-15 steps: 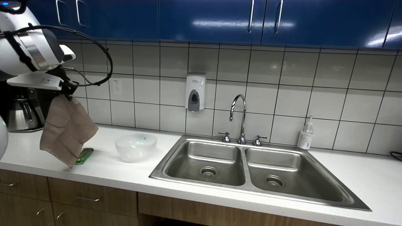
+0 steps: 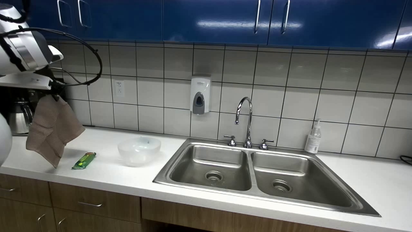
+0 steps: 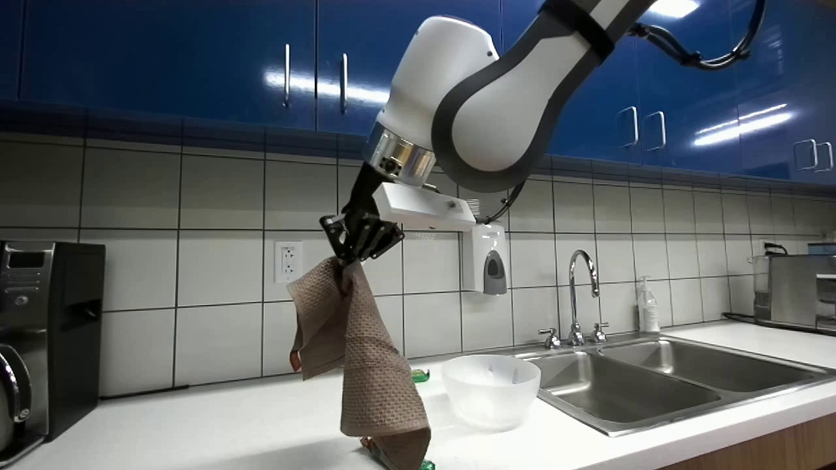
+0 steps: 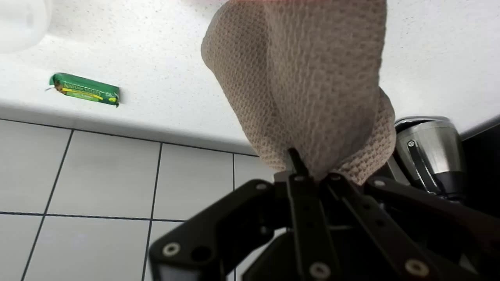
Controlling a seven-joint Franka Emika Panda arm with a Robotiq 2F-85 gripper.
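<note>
A brown waffle-weave towel (image 2: 55, 127) hangs in loose folds above the counter at the left. My gripper (image 3: 346, 270) is shut on its upper part, seen in exterior view 2. From the wrist, the cloth (image 4: 323, 79) spreads out beyond my gripper, covering part of the fingertips. A green wrapped snack bar (image 2: 84, 160) lies on the counter just right of the towel's low corner in exterior view 1. In exterior view 2 the towel hides part of the counter, with green wrapper pieces (image 3: 420, 375) showing beside it.
A translucent white bowl (image 2: 139, 150) stands between the bar and the double steel sink (image 2: 251, 166). Behind the towel is a coffee maker with a steel carafe (image 4: 429, 154). A soap dispenser (image 2: 200, 94) is on the tiled wall. Blue cabinets (image 2: 216, 19) hang above.
The arm and the towel have moved left in exterior view 1, toward the coffee maker. The green bar, partly covered before, is now in full view. My gripper has kept its hold on the towel.
</note>
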